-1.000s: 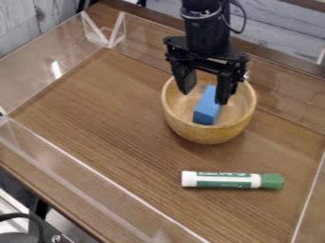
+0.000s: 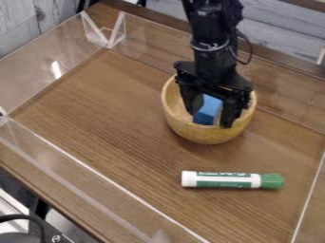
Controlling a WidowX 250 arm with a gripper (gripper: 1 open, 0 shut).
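My black gripper [image 2: 211,101] reaches down from the top into a wooden bowl [image 2: 203,131], open, its fingers either side of a blue block [image 2: 207,110] in the bowl. Whether the fingers touch the block is unclear. A green and white cylindrical tube [image 2: 233,179] lies on the wooden surface in front of the bowl, toward the right.
The wooden tabletop [image 2: 89,123] is clear to the left of the bowl. Clear plastic edging runs along its borders, and a black cable shows at the bottom left.
My gripper has come down from above the bowl to around the blue block. The bowl and the tube look unmoved.
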